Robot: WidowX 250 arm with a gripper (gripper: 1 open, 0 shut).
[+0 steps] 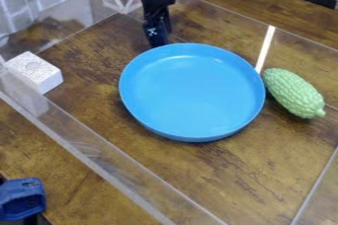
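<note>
A dark robot arm with its gripper point(156, 30) reaches down to the wooden surface at the top centre, just behind a blue plate point(191, 89). Its fingers are dark and small, so I cannot tell whether they are open or shut, or hold anything. A green bumpy gourd-like toy point(295, 94) lies to the right of the plate. A white block point(35, 73) sits at the left.
Clear plastic walls or strips run along the left and back. A blue object point(22, 197) is at the bottom left corner. A white strip point(266, 47) lies behind the toy. Bare wood shows in front of the plate.
</note>
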